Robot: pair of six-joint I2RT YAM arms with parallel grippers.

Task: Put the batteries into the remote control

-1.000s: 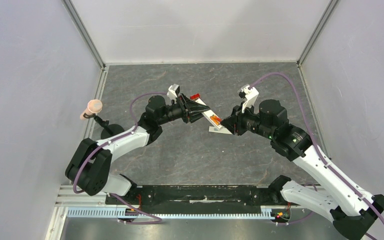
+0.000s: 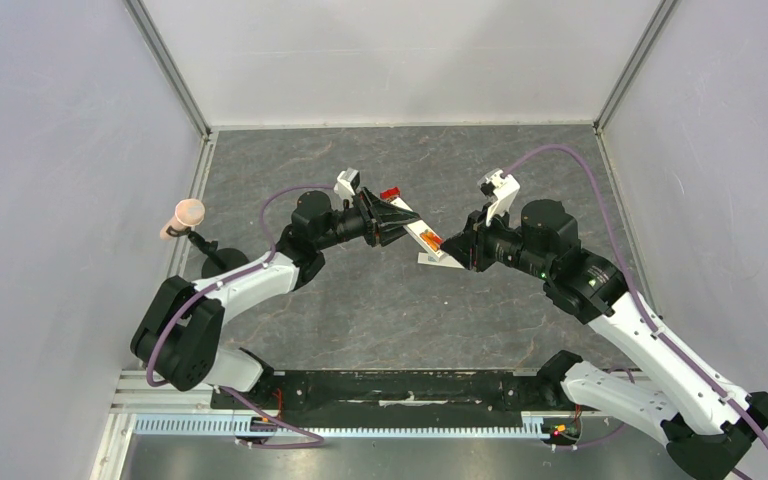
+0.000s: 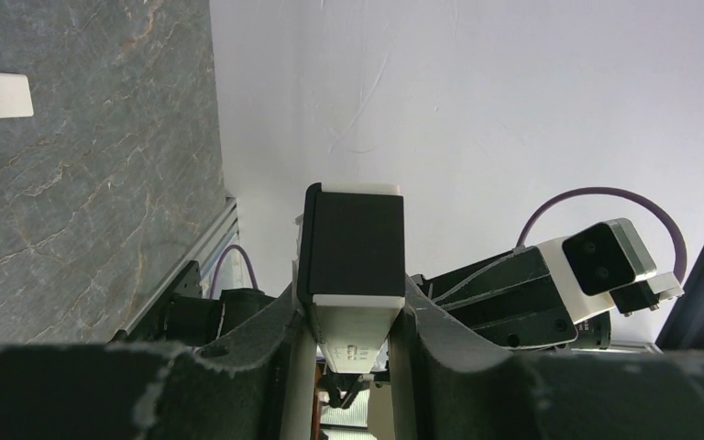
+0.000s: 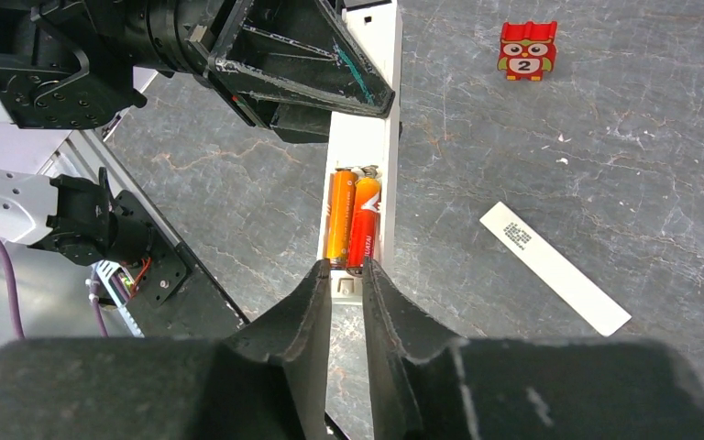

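Observation:
My left gripper [image 2: 390, 222] is shut on the white remote, held tilted above the table; in the left wrist view its end fills the fingers. In the right wrist view two batteries, orange [image 4: 339, 215] and red-orange [image 4: 362, 229], lie side by side in its open compartment. My right gripper is at the compartment's lower end, its fingertips a short gap apart; whether they touch the red battery is unclear. The white battery cover [image 4: 555, 266] lies on the table.
A red owl block [image 4: 526, 50] lies on the grey table [image 2: 400, 320] behind the remote. A pink-headed object [image 2: 189, 212] on a black stand is at the left. The front middle is clear.
My right gripper has shifted very slightly over the last second, near the remote's lower end. The left gripper and remote look still.

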